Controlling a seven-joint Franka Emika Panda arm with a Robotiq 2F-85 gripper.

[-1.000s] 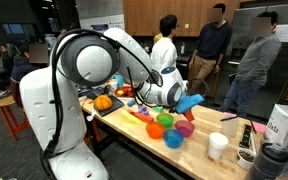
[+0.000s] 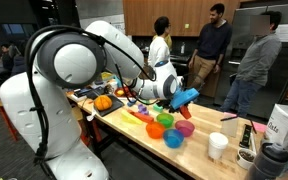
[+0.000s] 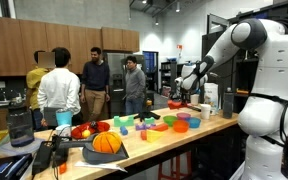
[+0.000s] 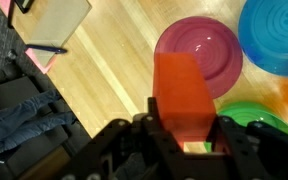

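Observation:
My gripper is shut on a red-orange block-like object (image 4: 182, 90), which sticks out ahead of the fingers in the wrist view. Behind it lies a pink bowl (image 4: 221, 52), partly covered by the held object. In the first exterior view the red object (image 2: 185, 112) hangs just above the pink bowl (image 2: 185, 128), below the blue part of the gripper. From these views I cannot tell whether it touches the bowl.
Close by stand a blue bowl (image 2: 173, 138), a green bowl and an orange bowl (image 2: 165, 119). A white cup (image 2: 217, 146) is to the right. An orange pumpkin-like ball (image 3: 107, 143) rests at the table's other end. Several people stand behind the table.
The arm's upper links have swung a little to the left in the first exterior view. The gripper has shifted only slightly, still above the pink bowl with the red object.

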